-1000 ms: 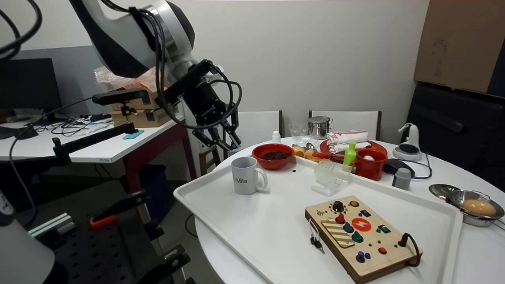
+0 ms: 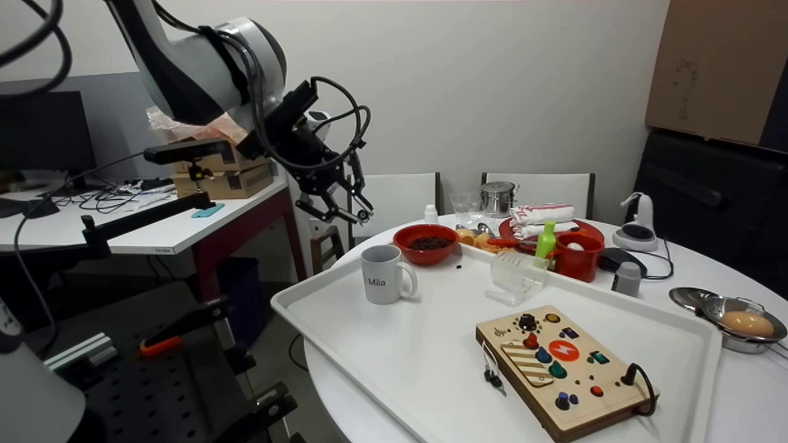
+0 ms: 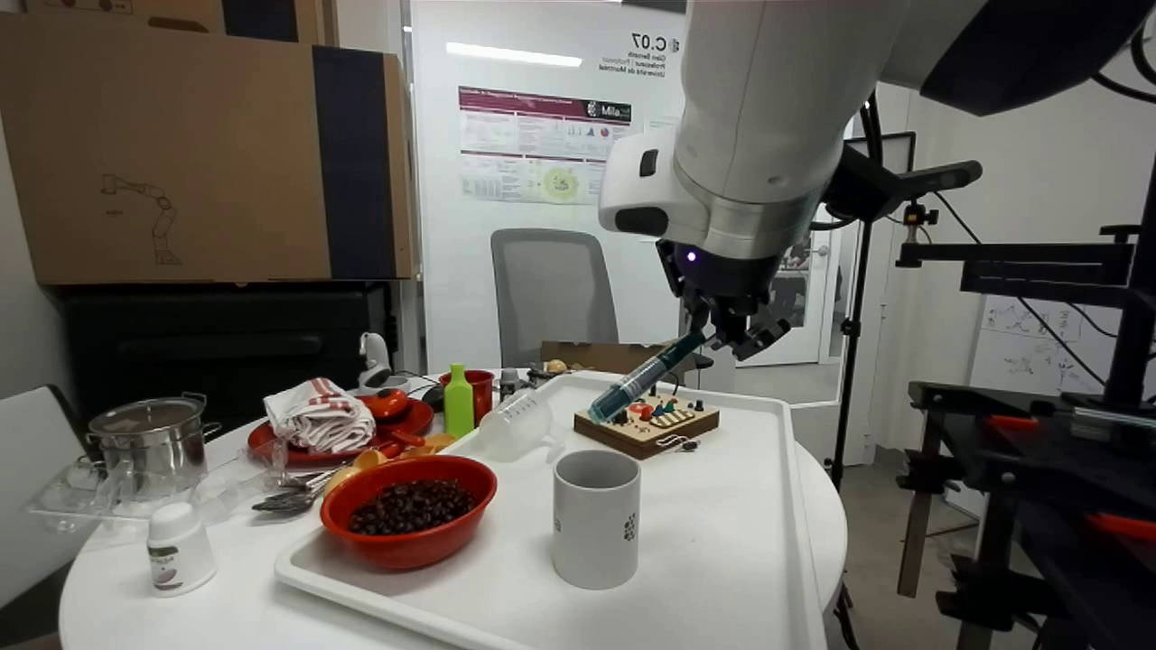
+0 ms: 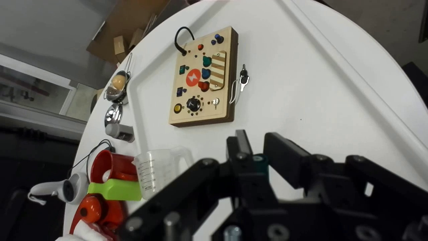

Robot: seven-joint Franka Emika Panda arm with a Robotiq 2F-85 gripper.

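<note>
My gripper (image 3: 715, 334) is raised in the air and shut on a teal, see-through tube (image 3: 641, 381), which slants down from the fingers in exterior view 2. In the wrist view a dark teal end of the tube (image 4: 260, 162) shows between the black fingers; the remainder is hidden. Exterior view 1 puts the gripper (image 2: 345, 213) beyond the tray's far left edge, higher than the grey-white mug (image 2: 381, 274). The mug stands upright on the white tray (image 2: 436, 354). Behind it is a red bowl (image 2: 426, 255) of dark beans.
A wooden switch board (image 2: 565, 369) lies on the tray, with small keys (image 2: 493, 377) beside it. A clear measuring cup (image 2: 518, 274) rests on its side near a green bottle (image 2: 546, 240) and a red cup (image 2: 578, 257). The tray's front middle is clear.
My gripper has shifted slightly left and up in exterior view 1, and its wrist has turned a little. The mug, bowl and other table objects stand where they were.
</note>
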